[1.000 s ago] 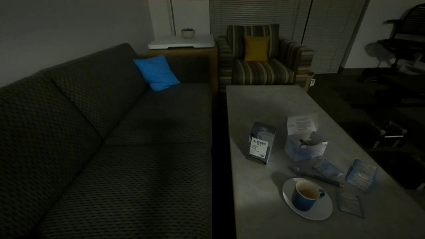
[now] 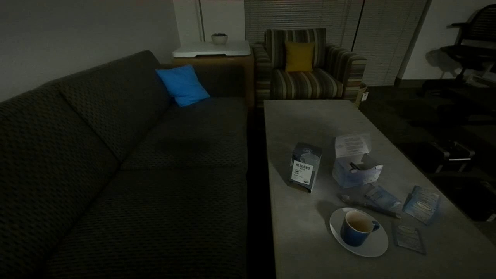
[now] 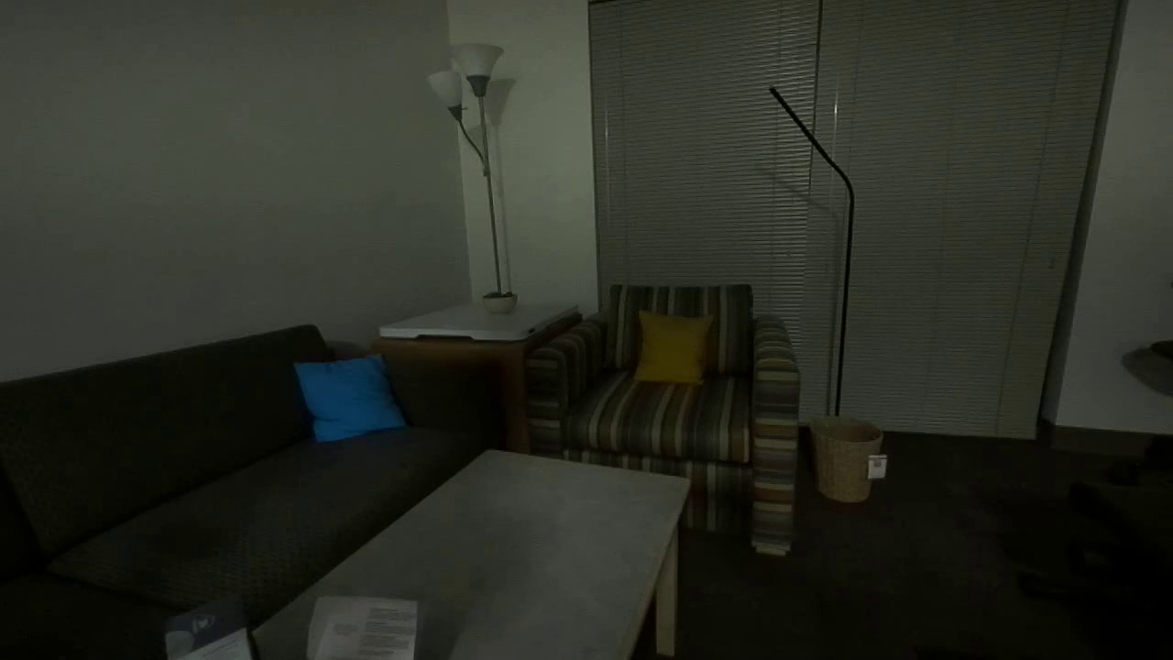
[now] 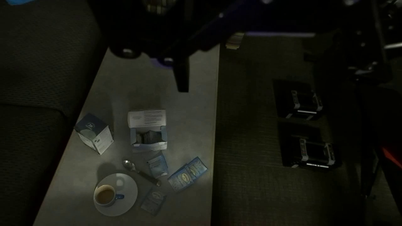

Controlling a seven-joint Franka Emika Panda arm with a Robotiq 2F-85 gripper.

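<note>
At the top of the wrist view my gripper shows as a dark, blurred shape high over the table; one of its fingers points down toward the tabletop. It is open, and nothing shows in its grasp. It does not appear in either exterior view. Below it, a blue cup of brown drink stands on a white saucer. A spoon, an open tea box with packets inside, a closed Allegro tea box and several loose tea packets lie around it.
A dark sofa with a blue pillow runs along its left. Beyond stands a striped armchair with a yellow pillow. Black cases sit on the floor to the right.
Objects on the table have not moved. Light and shadow have shifted: the near sofa seat looks darker.
</note>
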